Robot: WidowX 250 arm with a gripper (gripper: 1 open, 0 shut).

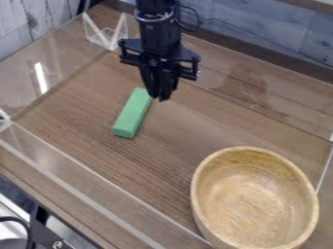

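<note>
A black robot arm hangs from the top centre, its gripper [162, 83] held above the wooden table, just up and right of a green rectangular block [131, 113] lying flat on it. Whether the fingers are open or shut is hard to tell from this angle. A large round beige bowl [254, 197] sits at the bottom right.
The wooden table [92, 156] is clear in the middle and left except for the green block. A grey panelled wall [274, 34] runs along the back. Clear plastic pieces sit at the left and top-left edges, and black cables are at the bottom-left corner.
</note>
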